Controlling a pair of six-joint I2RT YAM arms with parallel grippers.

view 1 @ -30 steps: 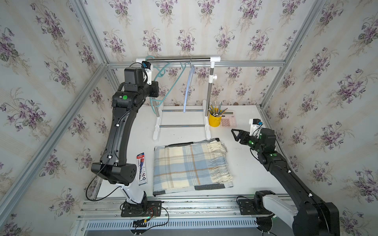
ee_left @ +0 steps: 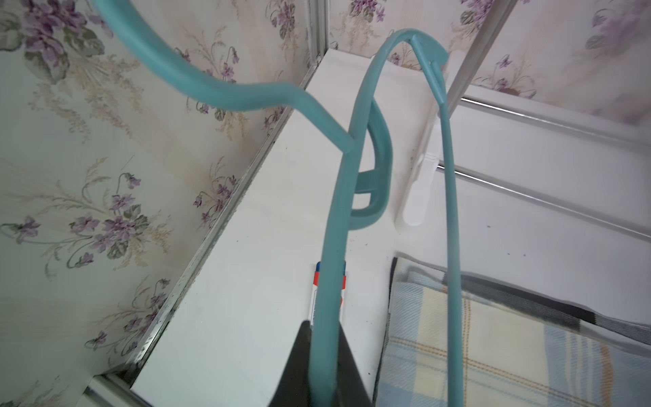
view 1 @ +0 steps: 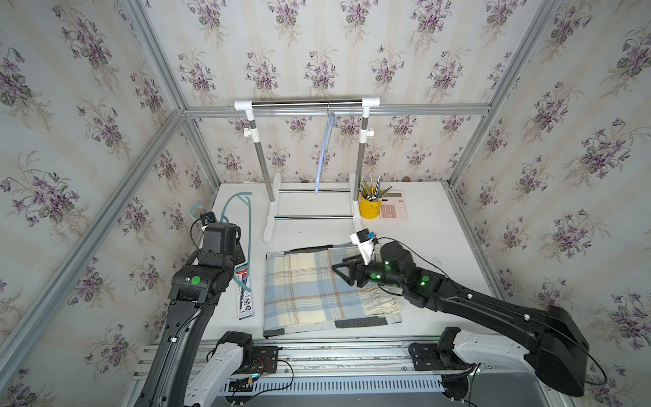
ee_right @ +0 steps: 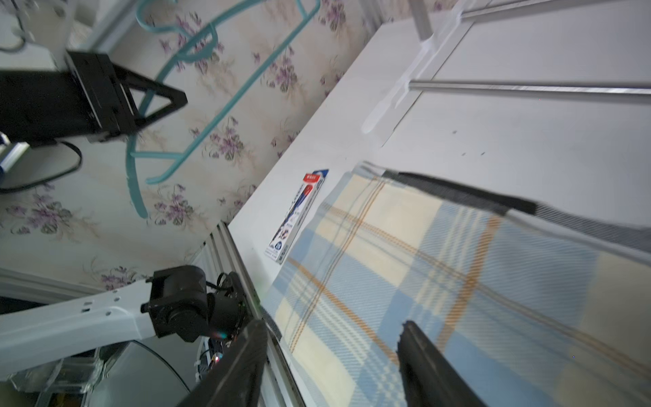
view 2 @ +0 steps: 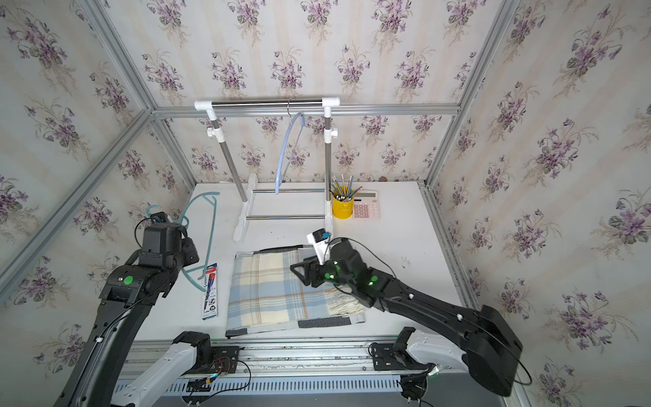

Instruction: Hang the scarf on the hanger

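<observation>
A plaid fringed scarf [view 1: 305, 291] lies folded on the white table. My left gripper, at the table's left, is shut on a teal hanger [ee_left: 453, 285], held up beside the scarf. My right gripper is over the scarf, fingers apart, with nothing held between them; it is blurred in the top views. A light blue hanger [view 1: 323, 152] hangs from the rack's top bar [view 1: 291, 103].
The rack stands at the back. A yellow pen cup [view 1: 369, 207] and a pink calculator [view 1: 393, 210] are at the back right. A packaged item [view 2: 209, 298] lies left of the scarf. The table's right side is clear.
My left arm has brought the teal hanger down from the rack toward the front left. My right arm has swung left from the table's right side to over the scarf.
</observation>
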